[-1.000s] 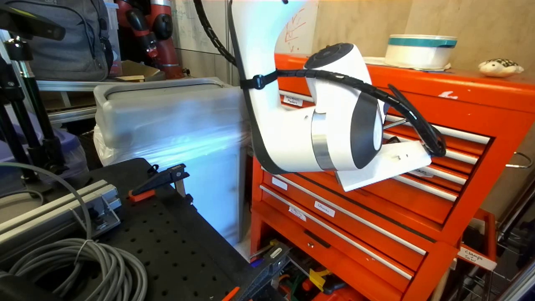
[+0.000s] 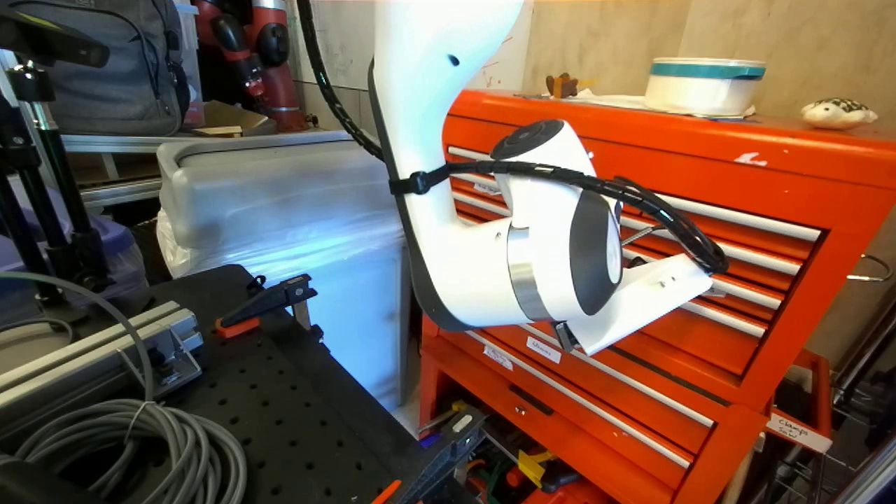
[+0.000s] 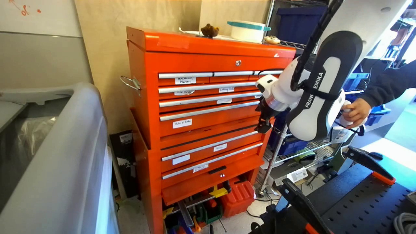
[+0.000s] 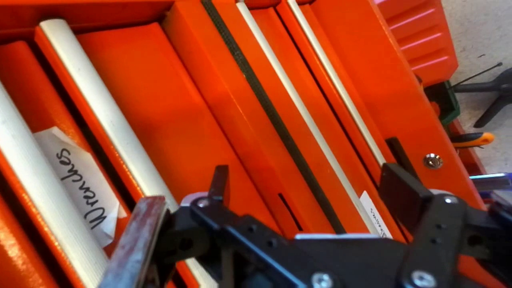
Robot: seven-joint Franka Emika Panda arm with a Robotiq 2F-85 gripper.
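Note:
The red tool chest point(image 3: 210, 134) fills much of the second exterior view, its drawers closed behind long silver handles. My black gripper stands open in front of the drawer fronts in the wrist view, its two fingers wide apart and nothing between them. Left of the fingers lies a drawer handle point(image 4: 110, 113) beside a paper label reading "Wrenches" point(image 4: 77, 182). Thinner handles of lower drawers point(image 4: 307, 117) run between and beyond the fingers. In the first exterior view the white arm point(image 2: 470, 269) hides the gripper's fingers. Whether a fingertip touches the chest I cannot tell.
A person's hand point(image 3: 357, 113) grips a white device beside the arm at the right. A white tub with a teal rim point(image 2: 705, 87) and a small plush toy point(image 2: 838, 113) sit on the chest. Clamps point(image 2: 269, 304) stand on the black perforated table point(image 2: 285, 403). A grey bin point(image 2: 285, 201) stands left of the arm.
The arm has moved lower and slightly left in the first exterior view. Its wrist now hangs nearer the lower drawers. The chest and its drawers look unchanged.

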